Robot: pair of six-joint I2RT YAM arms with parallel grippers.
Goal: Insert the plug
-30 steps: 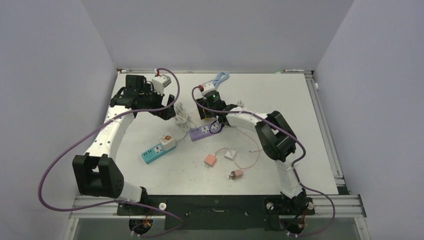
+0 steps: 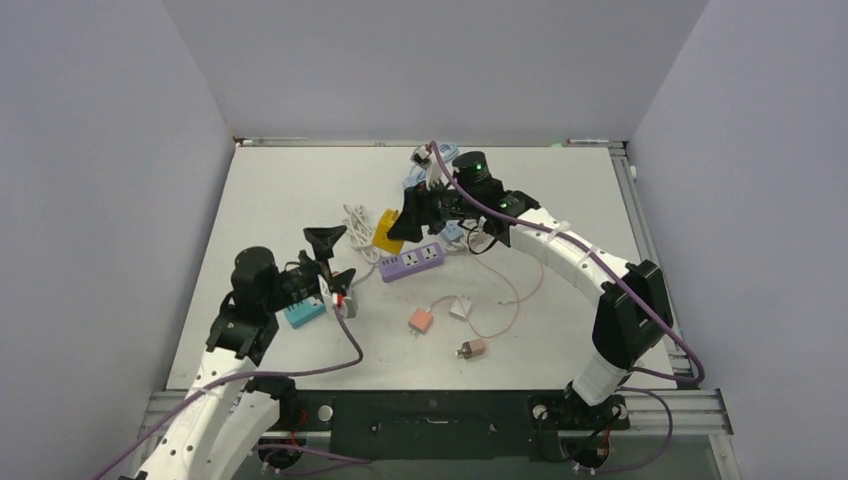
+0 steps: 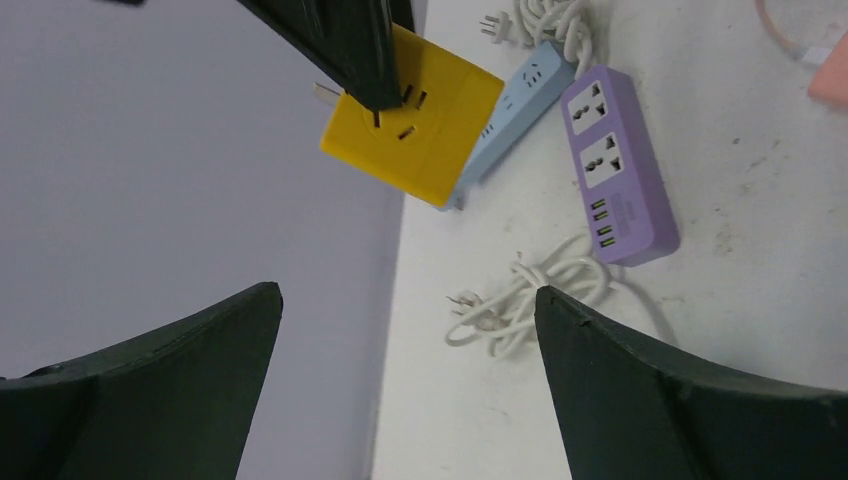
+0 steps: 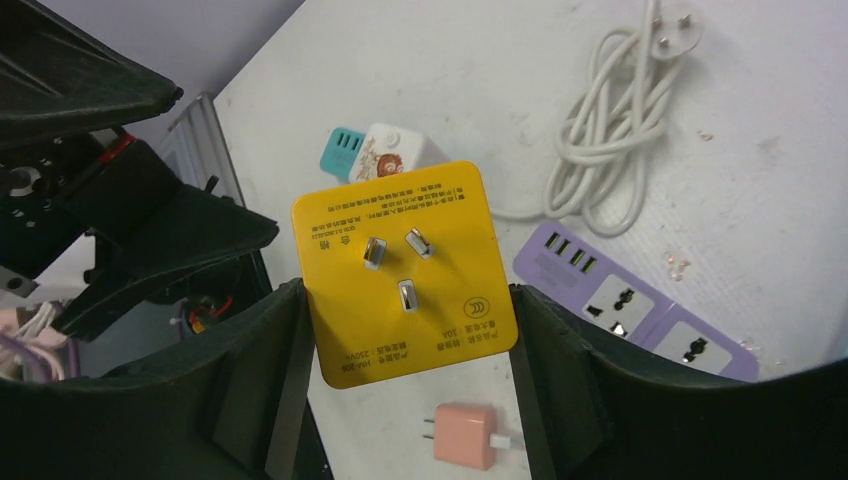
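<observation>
A yellow three-pin plug block (image 2: 388,232) is held up by my shut right gripper (image 2: 401,226); in the right wrist view its pins face the camera on the yellow body (image 4: 405,330). My left gripper (image 2: 330,258) stands open to the left of it, nothing between its fingers; the left wrist view shows the yellow block (image 3: 430,130) above and ahead. A purple power strip (image 2: 412,261) lies below the block, its sockets (image 3: 601,135) facing up. A light blue strip (image 3: 515,105) lies behind it.
A teal strip (image 2: 304,308) with a white block (image 4: 385,150) is at the left, partly under the left arm. Coiled white cable (image 2: 362,232), pink chargers (image 2: 420,320) and thin cables lie about. The right part of the table is mostly clear.
My left gripper has moved down toward the front and turned toward the right one. My right arm has lifted the yellow block, swinging it slightly left into clearer view.
</observation>
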